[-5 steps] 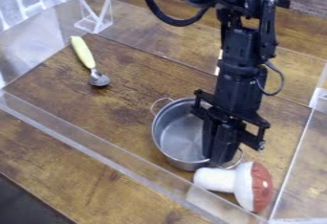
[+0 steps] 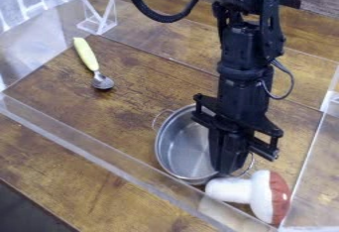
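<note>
My black gripper (image 2: 231, 157) reaches down into the right side of a steel pot (image 2: 183, 149) with wire handles. Its fingertips are low in the pot, and whether they are open or shut is hidden. A toy mushroom (image 2: 271, 196), with a white stem and a red-brown cap, lies on its side just in front of the pot at the lower right.
A spoon (image 2: 86, 59) with a pale yellow handle lies at the upper left. Clear plastic walls edge the wooden table, with a small clear plastic stand (image 2: 98, 20) at the back left. The table's left middle is free.
The gripper has shifted very slightly upward and left. The pot and mushroom show almost no movement.
</note>
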